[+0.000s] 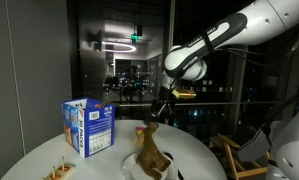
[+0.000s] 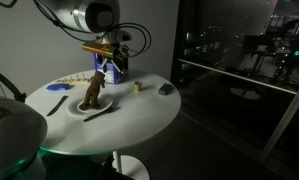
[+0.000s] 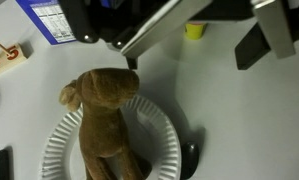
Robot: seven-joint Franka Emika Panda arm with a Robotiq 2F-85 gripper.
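Note:
A brown plush animal (image 3: 104, 125) sits on a white ridged plate (image 3: 167, 130), upright in the wrist view. From the side, the plush (image 2: 92, 90) rises well above the plate (image 2: 77, 113) on the round white table. My gripper is open, its two dark fingers spread wide with nothing held between them. In exterior view 1 the gripper (image 1: 164, 106) hangs over the table near the plush toy's (image 1: 152, 150) head. Whether it touches the head cannot be told.
A blue box (image 1: 89, 127) stands upright at the back of the table. Near it are a small yellow container (image 2: 138, 87) and a dark object (image 2: 165, 89). Dark cutlery (image 3: 192, 155) flanks the plate, and a wooden piece with pegs (image 3: 3, 58) lies farther left. The table's right side is mostly clear.

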